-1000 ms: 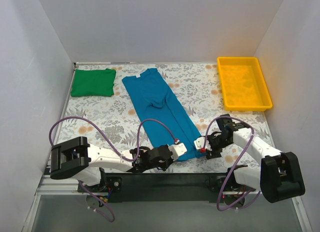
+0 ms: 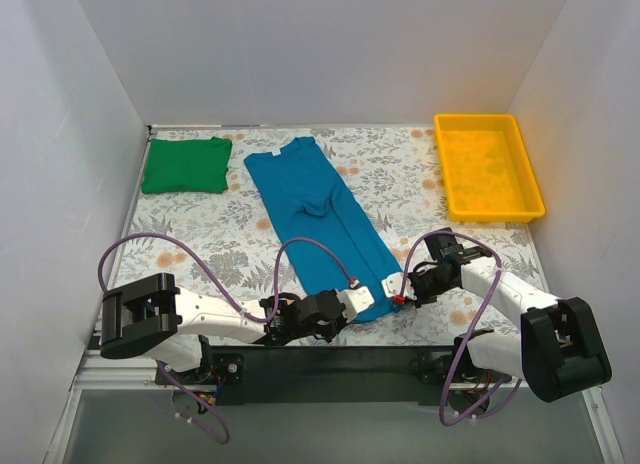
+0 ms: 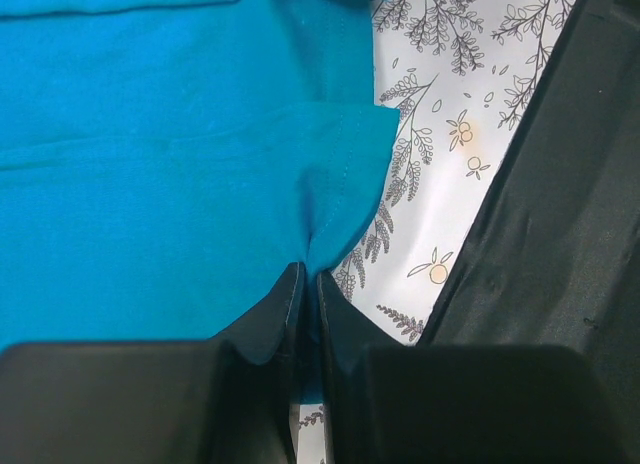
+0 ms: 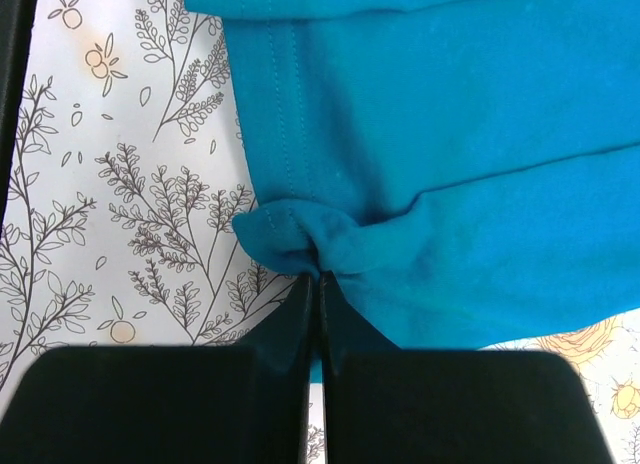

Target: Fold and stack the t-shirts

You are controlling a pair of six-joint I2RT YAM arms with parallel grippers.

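Note:
A blue t-shirt [image 2: 300, 189] lies in a long folded strip, slanting from the back of the table to its front edge. My left gripper is shut on one corner of the shirt's near end, the cloth [image 3: 190, 214] gathered between its fingertips. At the other near corner, my right gripper is shut on the hem, and the blue cloth [image 4: 480, 244] puckers around its tips. A folded green t-shirt [image 2: 187, 165] rests flat at the back left.
An empty yellow bin [image 2: 490, 169] stands at the back right. The patterned tabletop [image 2: 395, 164] is bare between bin and shirt, and also left of the shirt. Grey walls enclose both sides and the back.
My right gripper has shifted slightly left in the top view. The left gripper keeps its grip.

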